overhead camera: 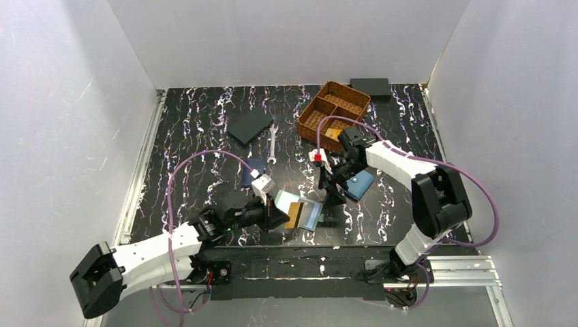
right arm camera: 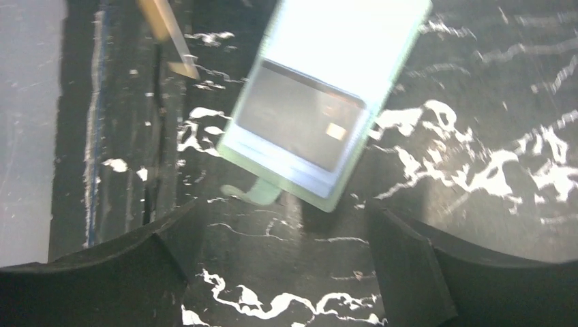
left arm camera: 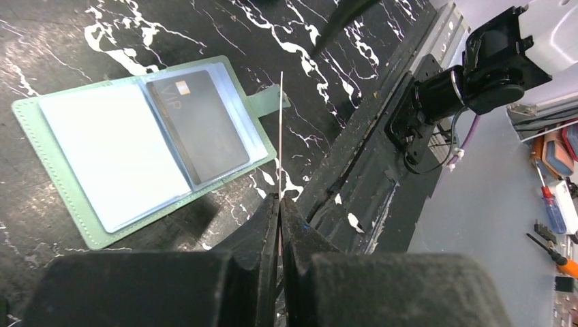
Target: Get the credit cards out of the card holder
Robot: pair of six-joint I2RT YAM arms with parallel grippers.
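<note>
The open pale-green card holder (overhead camera: 312, 212) lies on the marble surface, with a dark VIP card (left arm camera: 198, 129) in one clear sleeve and the other sleeve showing white. My left gripper is shut on a gold card (overhead camera: 294, 212), held upright and seen edge-on as a thin line in the left wrist view; it also shows blurred at upper left in the right wrist view (right arm camera: 163, 27). My right gripper stands open above the holder's tab end, nothing between its fingers.
A wicker divided basket (overhead camera: 317, 109), a wrench (overhead camera: 272, 143), dark boxes (overhead camera: 249, 126), a navy wallet (overhead camera: 252, 167) and a blue wallet (overhead camera: 359, 184) lie around the holder. The front edge is close below it.
</note>
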